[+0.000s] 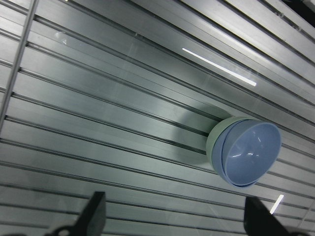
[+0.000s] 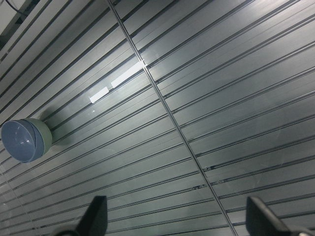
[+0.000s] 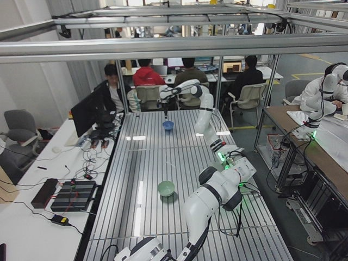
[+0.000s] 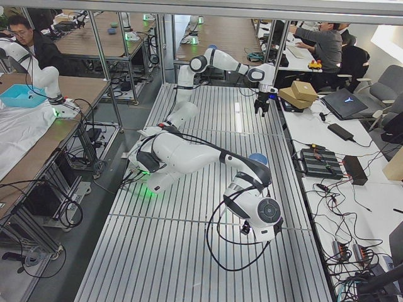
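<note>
In the camera left view a blue bowl [image 3: 168, 124] sits toward the far end and a green bowl [image 3: 166, 188] mid-table. The camera right view shows a partly hidden blue bowl [image 4: 257, 157]. Both wrist views show blue bowls [image 1: 251, 152] [image 2: 18, 141] nested with a green one [image 1: 216, 130] [image 2: 43, 132]. My left gripper is open and empty, the bowls above and right of it in its view. My right gripper is open and empty, the bowls at upper left in its view.
The slatted metal table [image 3: 141, 163] is mostly clear around the bowls. A side table [image 3: 32, 234] with monitor, black boxes and cables runs along the left in the camera left view. Frame posts and overhead beams surround the workspace.
</note>
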